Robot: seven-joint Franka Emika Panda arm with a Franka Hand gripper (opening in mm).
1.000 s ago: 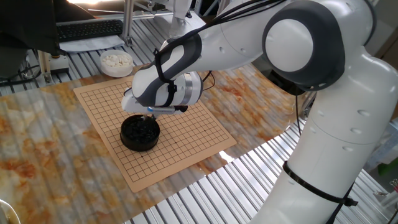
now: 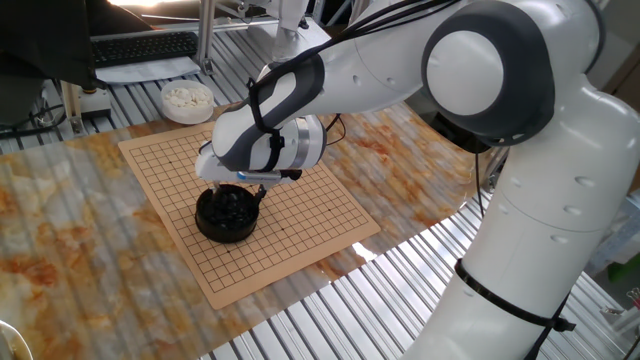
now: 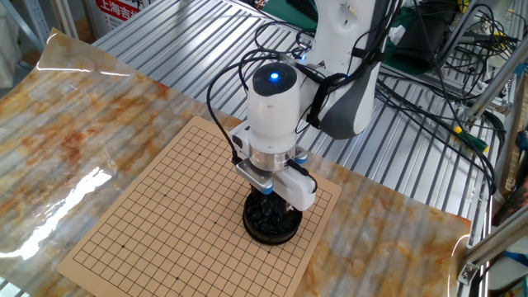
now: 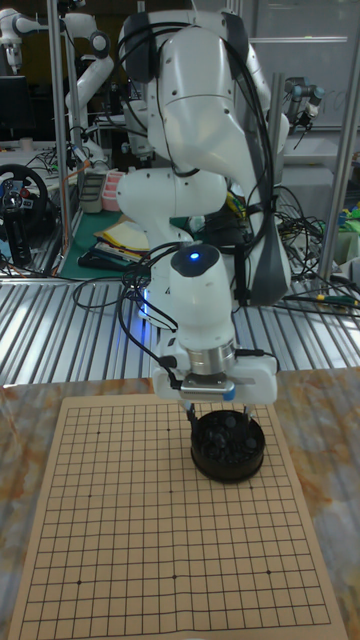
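Observation:
A round black bowl point(image 2: 228, 223) filled with black stones point(image 4: 228, 435) sits upright on the wooden grid board point(image 2: 300, 235). In exterior view 3 it stands towards the board's far right part. My gripper point(image 4: 219, 415) points down at the bowl's far side, its fingers spread wide apart. One finger is close to the rim at the left in that view, the other near the right part of the bowl. No stone shows held between them. Whether each fingertip is inside or outside the rim, I cannot tell. The gripper body partly covers the bowl in exterior view 2.
A white bowl of white stones point(image 2: 187, 101) stands beyond the board's far corner, near a keyboard point(image 2: 145, 48). The board's grid is otherwise bare. Marbled tabletop point(image 3: 115, 124) lies free around it, and metal slats point(image 2: 300, 325) border the table.
My gripper's fingers have spread from close together to wide apart. The black bowl has shifted very slightly to the right in exterior view 1. The arm looks nearly still.

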